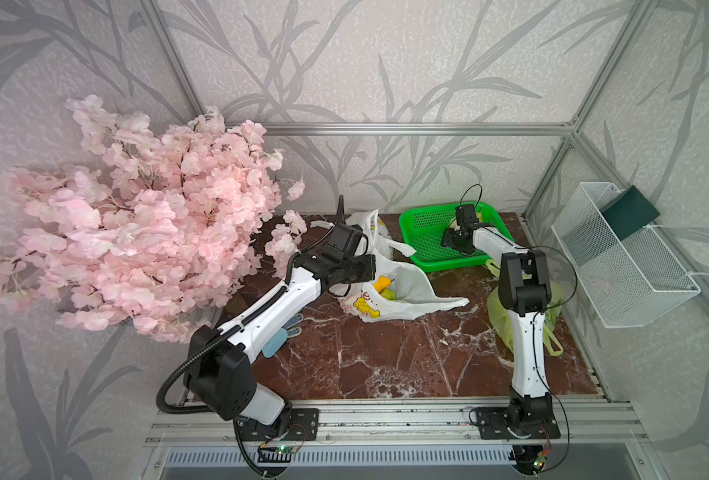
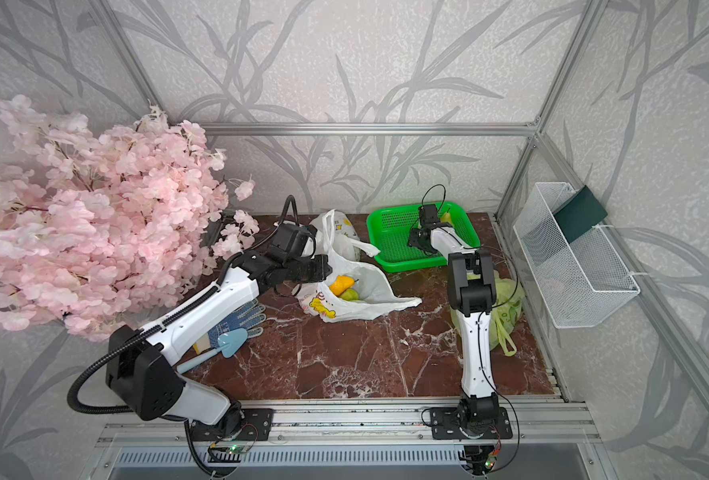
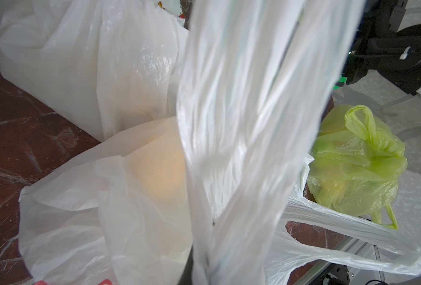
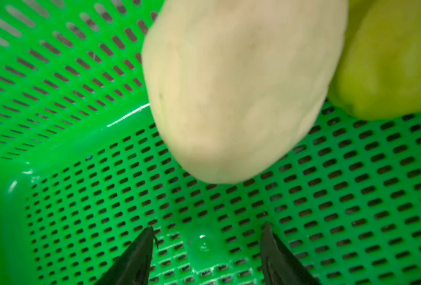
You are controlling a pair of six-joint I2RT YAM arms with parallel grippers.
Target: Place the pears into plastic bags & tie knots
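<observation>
A white plastic bag (image 1: 418, 300) stands mid-table with yellow and green pears (image 2: 341, 283) inside. My left gripper (image 1: 362, 269) is above it, shut; in the left wrist view crumpled white plastic hides its fingertips. My right gripper is down inside the green basket (image 1: 426, 244), part open with nothing between its fingers, just beside a pale pear (image 4: 239, 85); a green pear (image 4: 386, 61) lies beside that. A green plastic bag (image 3: 357, 166) with visible handles holds something at the table's right; another white bag (image 3: 53, 57) lies behind the middle one.
Pink blossom branches (image 1: 154, 224) crowd the left side. A blue trowel (image 2: 230, 342) and glove lie at front left. A white wire basket (image 2: 570, 256) hangs on the right wall. The front middle of the table is bare.
</observation>
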